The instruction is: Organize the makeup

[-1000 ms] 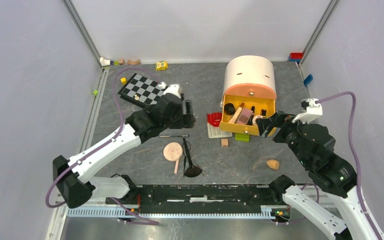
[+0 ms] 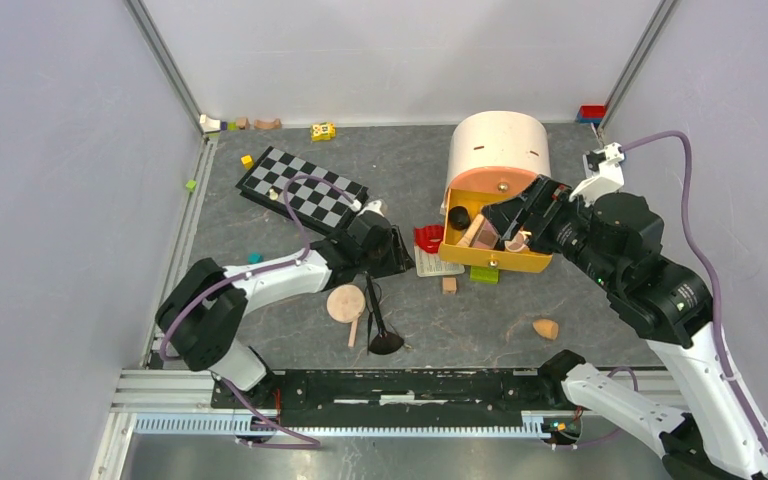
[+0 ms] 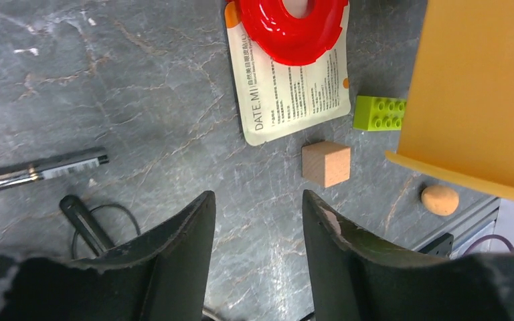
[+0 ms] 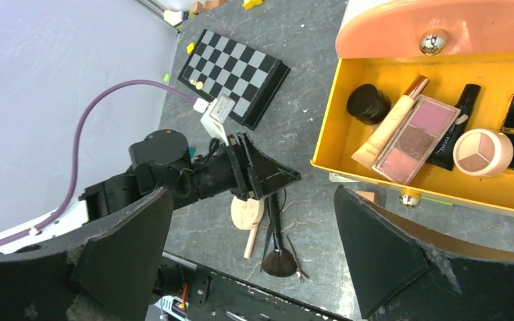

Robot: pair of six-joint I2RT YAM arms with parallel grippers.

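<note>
An open yellow drawer (image 2: 522, 262) of a pink organizer (image 2: 497, 150) holds a black jar (image 4: 365, 103), tube, palette (image 4: 416, 137), black tube, round trio compact (image 4: 480, 153) and small black compact. My right gripper (image 2: 507, 215) hangs open over it, empty. My left gripper is open above the table, left of the drawer; below it lie a black pen (image 3: 33, 172), a red ring-shaped item (image 3: 288, 43) on a white card (image 3: 288, 100) and a wooden cube (image 3: 324, 164). A black brush (image 4: 280, 262) lies near the front.
A checkered board (image 2: 302, 185) lies back left. A green brick (image 2: 484, 275) sits by the drawer; a round wooden piece (image 2: 346, 303) and a tan block (image 2: 546, 328) lie in front. Bare table remains at the front left and right.
My left arm has moved right and slightly down toward the red item. My right gripper has moved up and left over the drawer.
</note>
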